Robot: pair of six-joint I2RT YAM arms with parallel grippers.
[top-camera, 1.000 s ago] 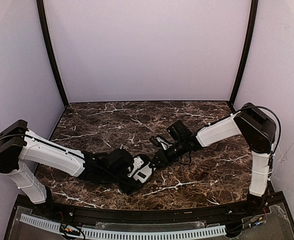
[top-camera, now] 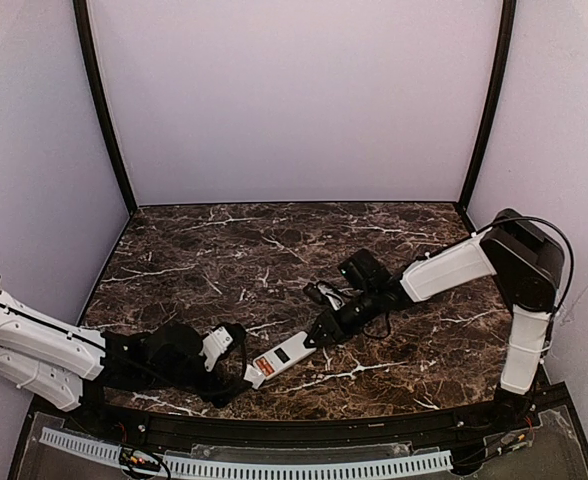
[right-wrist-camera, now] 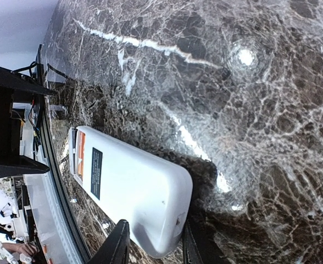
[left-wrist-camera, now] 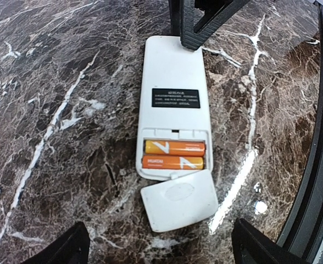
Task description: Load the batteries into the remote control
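Observation:
The white remote lies on the marble table, its battery bay toward the front left. In the left wrist view two orange batteries lie side by side in the bay, and the white battery cover rests off the bay, just against that end. My right gripper is shut on the remote's far end. My left gripper hovers just short of the cover, its fingers apart with nothing between them.
The table is clear behind both arms and to the right. A dark rail runs along the front edge, close by the cover and left gripper.
My left gripper has drawn back toward the left, uncovering the remote and batteries. The remote and right gripper have shifted slightly toward the front.

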